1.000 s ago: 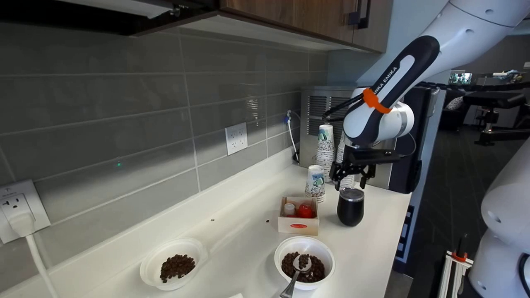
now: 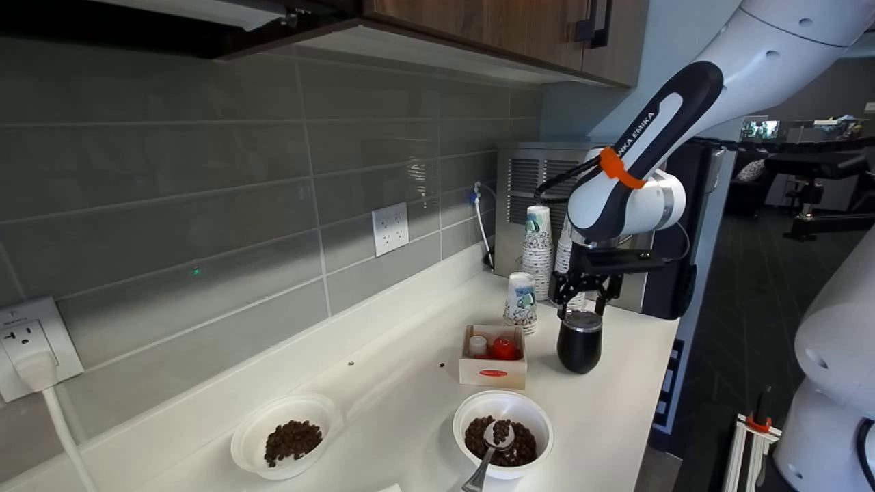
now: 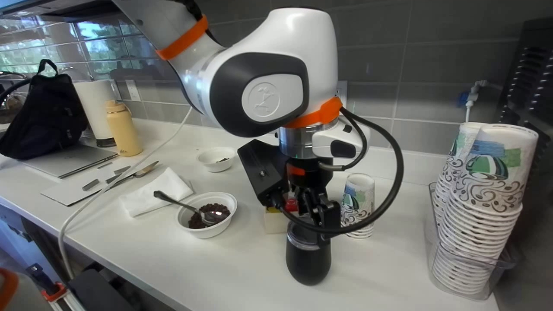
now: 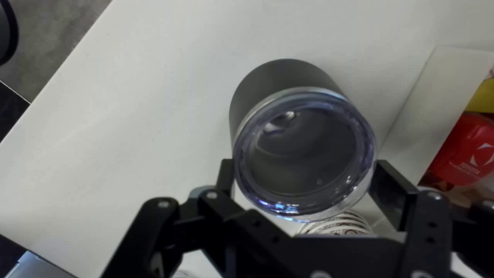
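A black tumbler (image 2: 579, 348) with a clear lid stands upright on the white counter, near its right edge in exterior view 1. My gripper (image 2: 583, 311) points down over it, open, with one finger on either side of the lid. In the wrist view the tumbler's clear lid (image 4: 303, 153) fills the space between my fingertips; a firm grip does not show. Exterior view 2 has the tumbler (image 3: 308, 261) below my gripper, its top partly hidden by the fingers and a cable.
Close beside the tumbler is a small wooden box (image 2: 493, 374) holding a red item. Stacked paper cups (image 3: 474, 223) stand behind. Two white bowls, one with a spoon (image 2: 490, 443) in it, hold dark beans. Open counter lies in front of the tumbler in exterior view 2.
My gripper has come down a little and its fingers now reach the level of the tumbler's lid. The tumbler stands where it was.
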